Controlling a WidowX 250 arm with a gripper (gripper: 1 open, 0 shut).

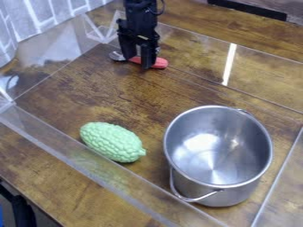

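My black gripper [137, 55] is at the top centre, just over a small red object [154, 63] with a pale metallic part at its left. Whether the fingers are open or shut on it is too small to tell. A green bumpy vegetable-like object [112, 141] lies at the lower left. A steel pot [217, 146] with a wire handle stands at the lower right.
Clear low walls [44, 144] border the wooden work area [119, 102]. The middle between the red object, green object and pot is clear.
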